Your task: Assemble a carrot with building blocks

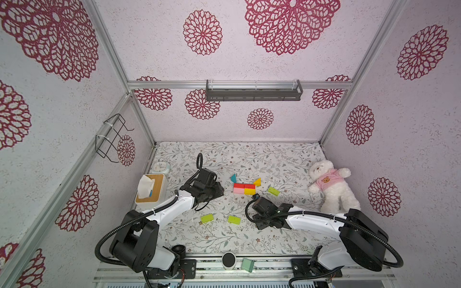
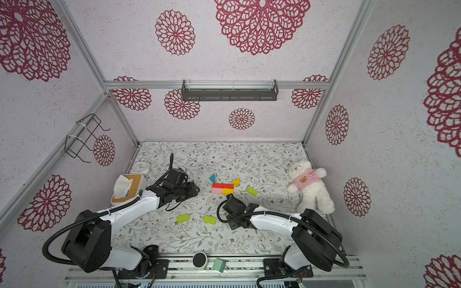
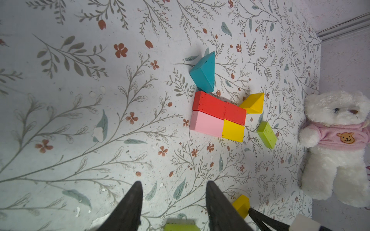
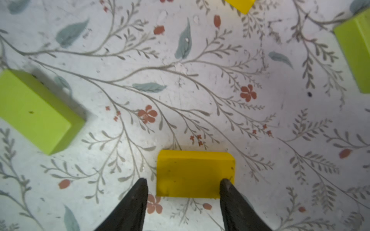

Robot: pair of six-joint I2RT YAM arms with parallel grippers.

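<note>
Two red blocks (image 3: 215, 107) lie end to end. Against their near side sit a pink block (image 3: 206, 124) and a yellow block (image 3: 233, 131), all forming one rectangle. A blue triangular block (image 3: 203, 71) stands beyond the left red one, a yellow triangular block (image 3: 253, 103) near the right end. My left gripper is open and empty, left of the group. My right gripper is open over a loose yellow block (image 4: 194, 175), its fingertips toward the block's two ends; contact cannot be judged. Loose green blocks (image 1: 207, 218) lie apart.
A white teddy bear (image 1: 331, 184) sits at the right edge and a tissue box (image 1: 150, 189) at the left. Behind it stands a small white clock (image 1: 160, 167). The table's back part is free.
</note>
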